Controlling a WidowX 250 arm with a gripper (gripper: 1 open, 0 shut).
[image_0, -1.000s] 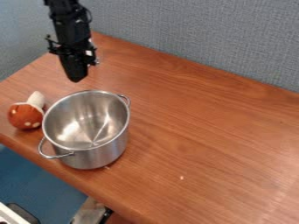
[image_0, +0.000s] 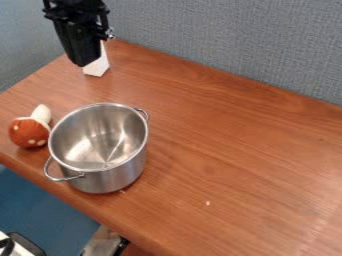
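My black gripper (image_0: 80, 40) hangs at the upper left, above the back left of the table, in front of a small white block (image_0: 96, 62) that it partly hides. Whether its fingers are shut on that block or merely in front of it I cannot tell. A steel pot (image_0: 122, 172) with two wire handles stands at the front left. Beside it, to the left, lies a red mushroom toy (image_0: 30, 130) with white spots and a pale stem.
The wooden table (image_0: 241, 160) is clear across its middle and right. A grey padded wall (image_0: 241, 45) runs along the back. The table's left edge drops to a blue floor.
Over the last second my gripper has risen and moved nearer the camera, uncovering more of the white block. The pot and toy have not moved.
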